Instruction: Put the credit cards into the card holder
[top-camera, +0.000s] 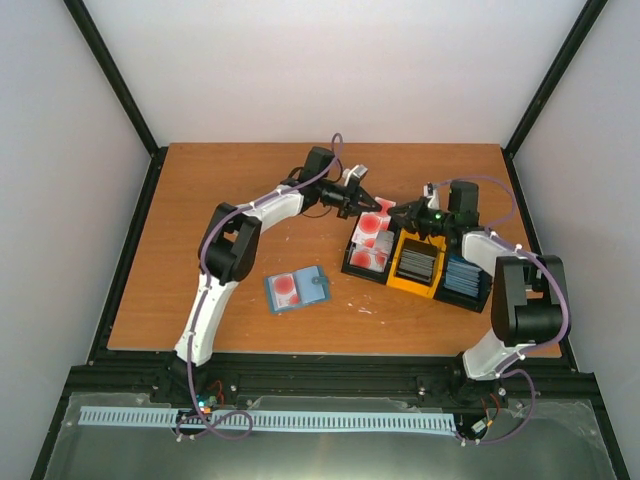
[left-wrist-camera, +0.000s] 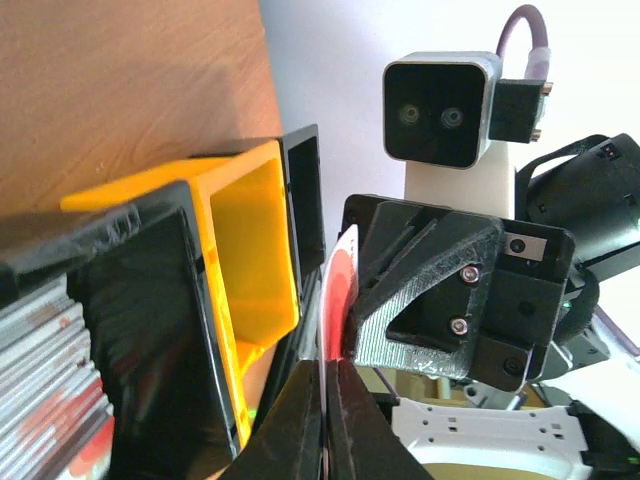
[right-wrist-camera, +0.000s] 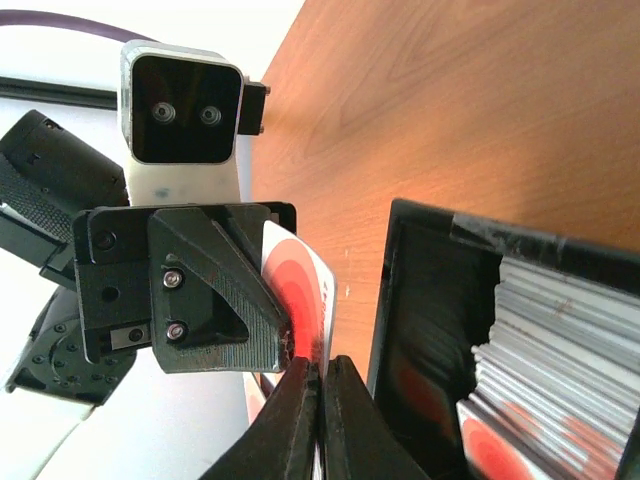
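Note:
A white card with red circles (top-camera: 370, 227) is held upright above the left end of the trays in the top view. My left gripper (top-camera: 374, 208) and my right gripper (top-camera: 393, 212) face each other with its upper edge between them, both shut on it. In the left wrist view the card (left-wrist-camera: 341, 290) appears nearly edge-on, its thin edge running between the black fingers. The right wrist view shows the card (right-wrist-camera: 300, 285) in the same way, entering the fingers (right-wrist-camera: 347, 410). A black tray (right-wrist-camera: 425, 300) beneath holds several stacked cards (right-wrist-camera: 565, 340).
Beside the black tray stand a yellow tray (top-camera: 396, 284) with dark cards and another black tray (top-camera: 486, 288) with blue cards. A flat blue folder (top-camera: 313, 284) lies to the front left, a red-and-white card on its left half. The table's left side is otherwise clear.

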